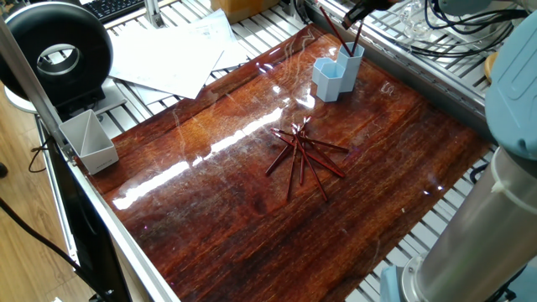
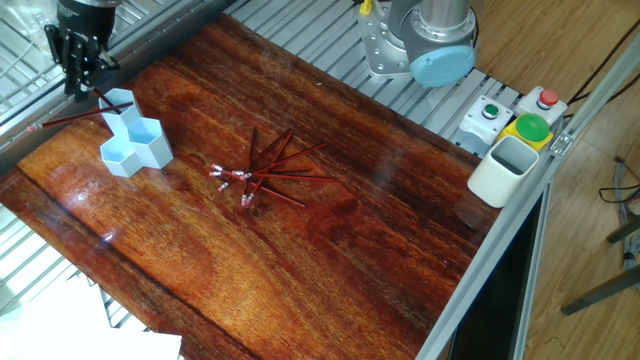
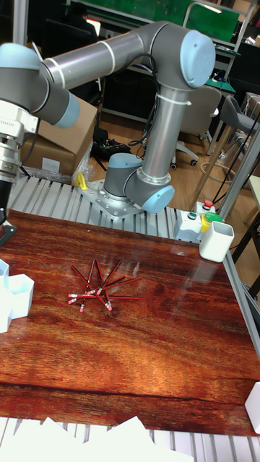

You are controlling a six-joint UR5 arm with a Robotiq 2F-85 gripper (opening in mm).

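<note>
A loose pile of several dark red pencils lies crossed on the wooden table, their white-tipped ends bunched together. The pale blue holder, made of joined hexagonal cups, stands upright near the table's edge. Two pencils are in its taller cup: one pencil leans far out over the rim, while the other pencil points up toward my gripper. In exterior view 1 the black gripper is just above that second pencil's upper end, partly cut off by the frame. Whether its fingers touch the pencil cannot be made out.
An empty white box sits at one table corner, and a white cup at another beside the button boxes. White papers lie on the slatted surface beyond the table. Around the pencil pile the tabletop is bare.
</note>
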